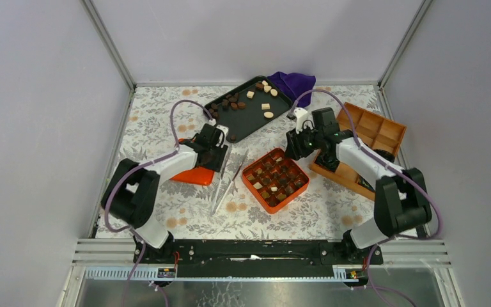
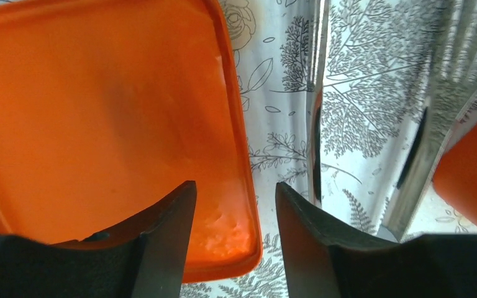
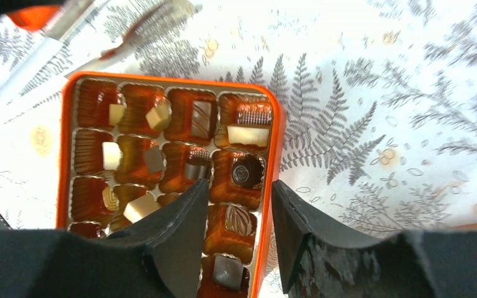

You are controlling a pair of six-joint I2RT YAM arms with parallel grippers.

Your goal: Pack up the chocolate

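Note:
The orange chocolate box (image 1: 256, 191) rests on the table, its tray compartments holding dark, brown and white chocolates, as the right wrist view shows. My right gripper stands open over the box's right wall, one finger on each side and nothing gripped. The orange lid (image 2: 149, 118) lies flat to the left of the box. Above the lid's right edge is my left gripper, open, that edge visible between its fingers. From the top, my left arm covers much of the lid.
A pair of metal tongs lies between lid and box. The black tray (image 1: 248, 123) with several chocolates is behind them, near a purple cloth (image 1: 294, 84). A wooden case (image 1: 374, 125) stands at the right.

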